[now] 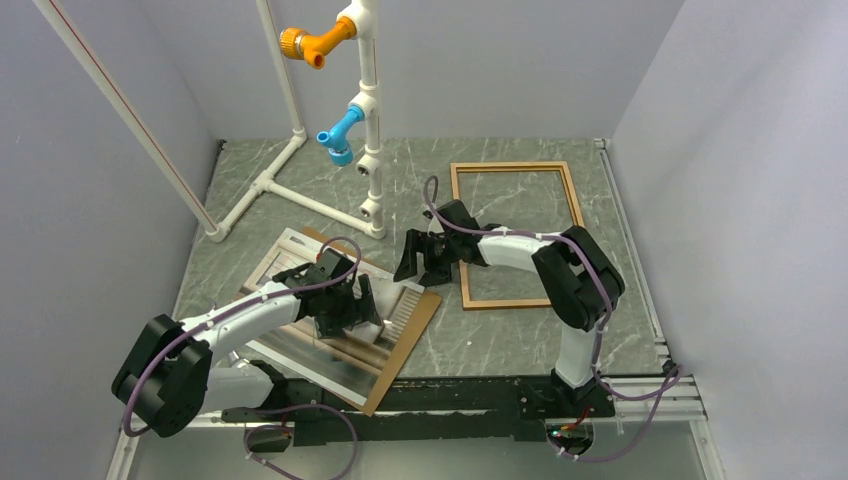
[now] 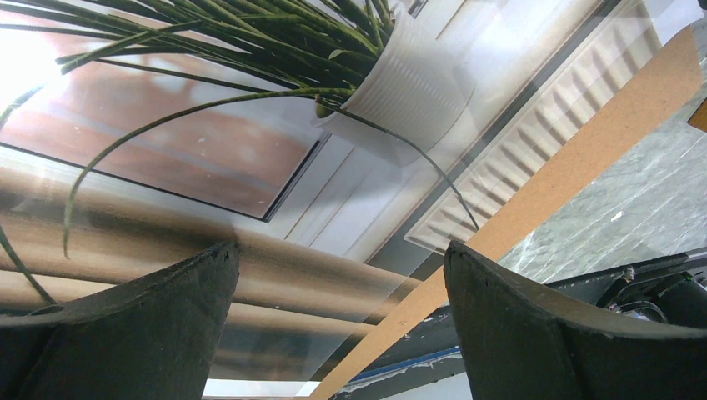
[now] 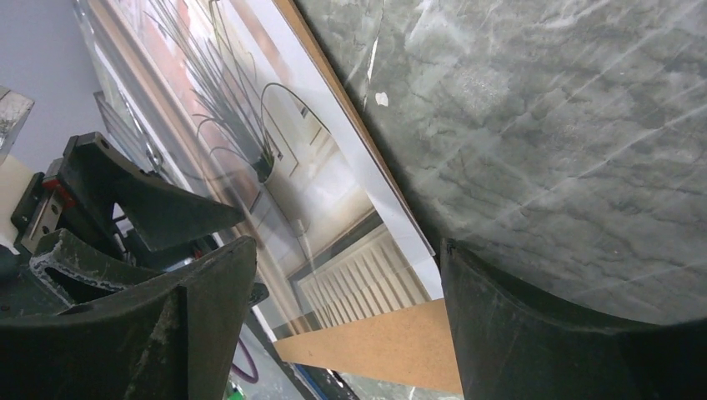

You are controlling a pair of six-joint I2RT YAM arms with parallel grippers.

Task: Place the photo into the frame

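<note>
On the left of the table a photo [image 2: 517,167] of a potted plant lies askew on a brown backing board [image 1: 404,345], with clear glossy sheet over it. The board's brown edge sticks out along the right side. Above the photo my left gripper stands open, nothing between its fingers. My right gripper is open too, at the photo's upper right corner, with the corner region showing between its fingertips; whether they touch it I cannot tell. To the right lies the empty wooden frame [image 1: 507,304], partly covered by the right arm.
White pipes with a blue fitting [image 1: 343,135] and an orange fitting [image 1: 318,45] rise at the back left. Bare grey table [image 1: 470,345] shows between the board and the frame. Walls close in both sides.
</note>
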